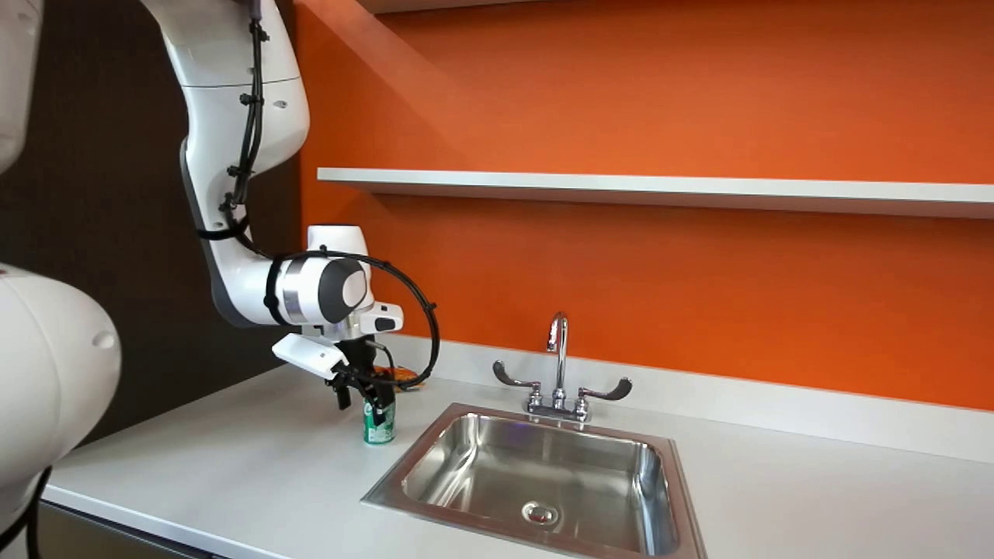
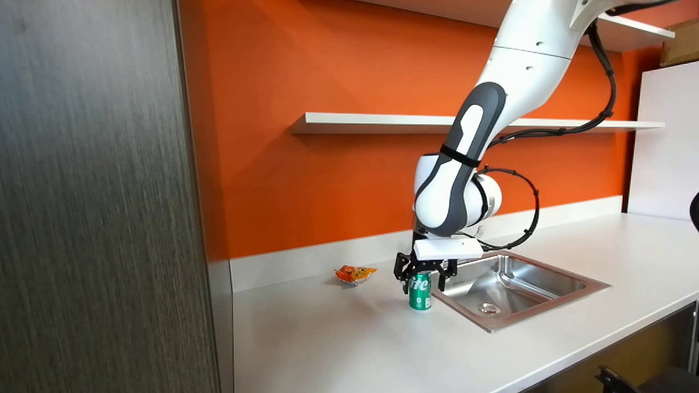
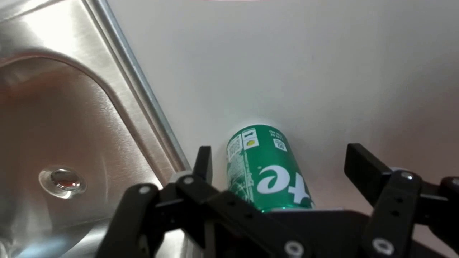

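A green soda can point(image 3: 270, 172) with white lettering stands upright on the counter, close to the sink's left rim. In the wrist view my gripper is open, one finger at each side of the can, with visible room on both sides. The gap is wider on the right. Seen from exterior view 1, the gripper point(image 1: 361, 408) is low over the counter and partly covers the can point(image 1: 379, 427). Exterior view 2 shows the can point(image 2: 420, 295) below and between the dark fingers. The gripper's body hides its top in the wrist view.
An orange snack bag point(image 2: 354, 274) lies near the back wall. The steel sink point(image 1: 438, 421) borders the can's spot, with a faucet point(image 1: 559, 363) behind it. A white shelf point(image 1: 652, 186) runs above. Front and left counter areas point(image 2: 314, 340) are clear.
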